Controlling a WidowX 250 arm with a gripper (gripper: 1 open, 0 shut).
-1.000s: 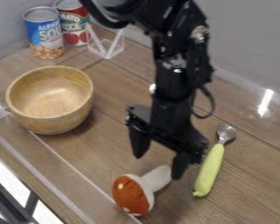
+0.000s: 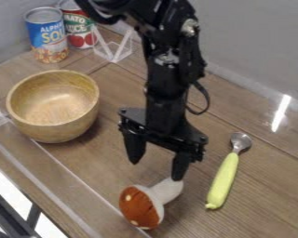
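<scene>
My black gripper (image 2: 156, 163) is open, its two fingers hanging over the middle of the wooden table, just above the white stem end of a toy mushroom (image 2: 141, 206) with an orange, white-spotted cap that lies on its side near the front. Nothing shows between the fingers.
A wooden bowl (image 2: 53, 99) sits at the left. Two cans, Alphabet soup (image 2: 48, 35) and a red one (image 2: 79, 26), stand at the back left. A light-green-handled utensil (image 2: 223, 177) lies at the right. A wall borders the back.
The arm has moved left and a little back from where it was a second ago. The mushroom lies in about the same place.
</scene>
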